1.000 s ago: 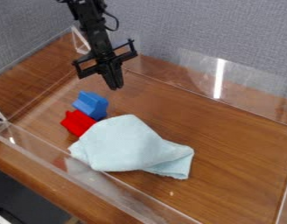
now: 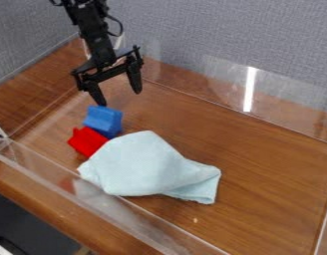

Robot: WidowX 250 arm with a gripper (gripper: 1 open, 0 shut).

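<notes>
My black gripper (image 2: 108,73) hangs open in the upper middle left, its fingers spread, nothing between them. Below it on the wooden table lie a blue block (image 2: 104,121) and, just in front of that, a red block (image 2: 85,141). A crumpled pale cloth (image 2: 147,166) lies at the lower middle, beside the red block.
The wooden table (image 2: 253,134) has broad free room to the right. Grey walls (image 2: 233,30) stand behind, and a clear edge strip runs along the lower left.
The gripper has moved left, with its fingers at a different angle. The blocks have shifted slightly, and the cloth looks unchanged.
</notes>
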